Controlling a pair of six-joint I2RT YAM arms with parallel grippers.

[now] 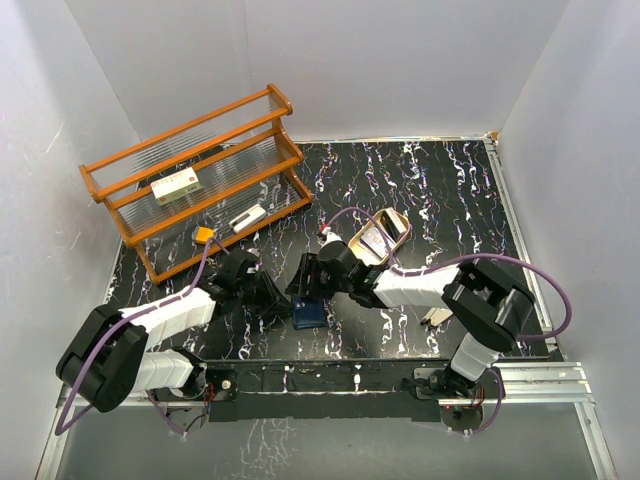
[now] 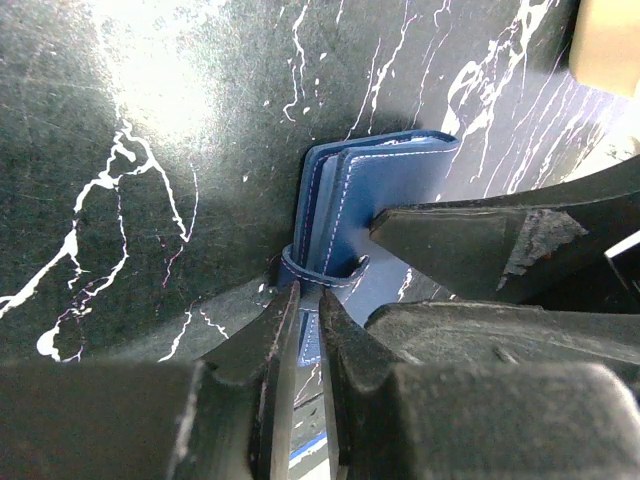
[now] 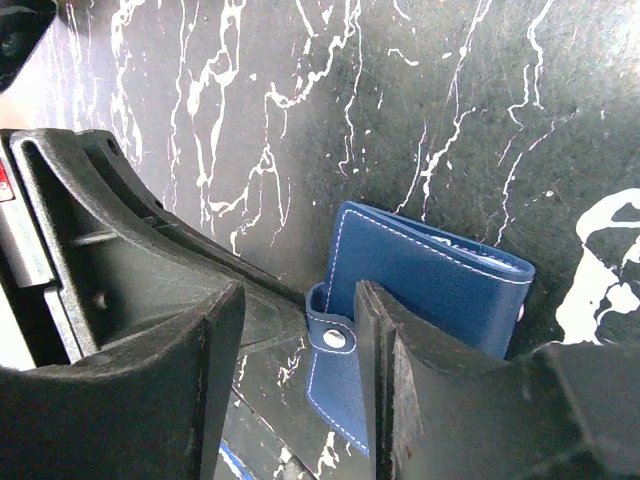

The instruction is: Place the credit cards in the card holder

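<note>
The blue card holder (image 1: 309,314) (image 3: 420,268) lies on the marble table between the two grippers, its snap strap (image 3: 329,335) showing in the right wrist view. My left gripper (image 1: 278,299) is shut at the strap's edge; whether anything thin is between its fingers cannot be told. My right gripper (image 1: 303,290) is part open over the holder, one finger beside the strap. An oval beige container (image 1: 379,235) with what look like cards stands behind the right arm.
A wooden two-tier shelf (image 1: 195,185) with boxes stands at the back left. A pale object (image 1: 436,317) lies in front of the right arm. The back right of the table is otherwise clear.
</note>
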